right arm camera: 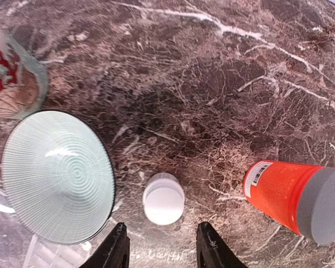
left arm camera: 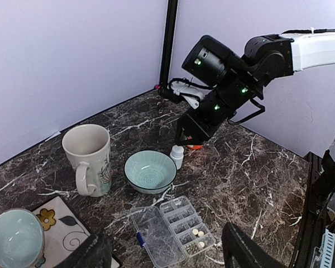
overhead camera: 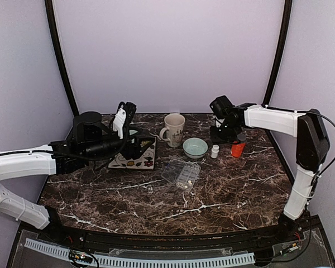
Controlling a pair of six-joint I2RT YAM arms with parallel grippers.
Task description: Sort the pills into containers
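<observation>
The clear pill organizer (left arm camera: 181, 223) lies with its lid open on the table, and several white pills (left arm camera: 199, 233) are in its compartments near one end. Upright beside the pale green bowl (overhead camera: 195, 148) is a small white bottle (right arm camera: 163, 202). Just above that bottle, my right gripper has its fingers apart, with nothing between them. To the bottle's right is an orange bottle (right arm camera: 285, 192) with a grey cap. Over the patterned tray at the left, my left gripper hangs open and empty.
A mug (overhead camera: 173, 129) stands at the back, left of the bowl. The flowered tray (overhead camera: 117, 163) is under my left arm, with a second pale bowl (left arm camera: 15, 237) on it. The table's front and right areas are bare.
</observation>
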